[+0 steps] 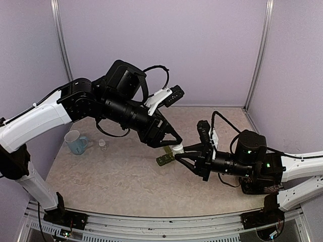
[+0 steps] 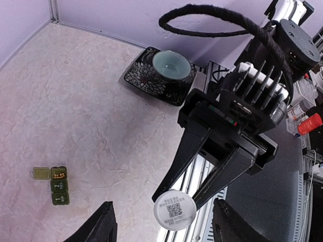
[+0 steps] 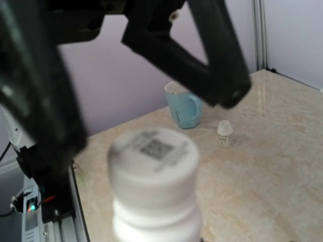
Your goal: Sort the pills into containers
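A white pill bottle (image 1: 177,149) is held above the table by my right gripper (image 1: 181,155), shut on its body. In the left wrist view its round cap (image 2: 175,209), printed with a square code, faces the camera. My left gripper (image 1: 169,142) slants down over the bottle's top; its fingers (image 2: 105,224) stand apart on both sides of the cap, with gaps showing. The cap also looms large in the right wrist view. On the table below lies a small green pill box (image 1: 164,160) with several compartments (image 2: 59,185).
A blue mug (image 1: 76,143) and a smaller white bottle (image 1: 102,144) stand at the table's left. A dark tray (image 2: 133,75) with a pale green bowl (image 2: 171,65) sits beyond the right arm. The table's front middle is bare.
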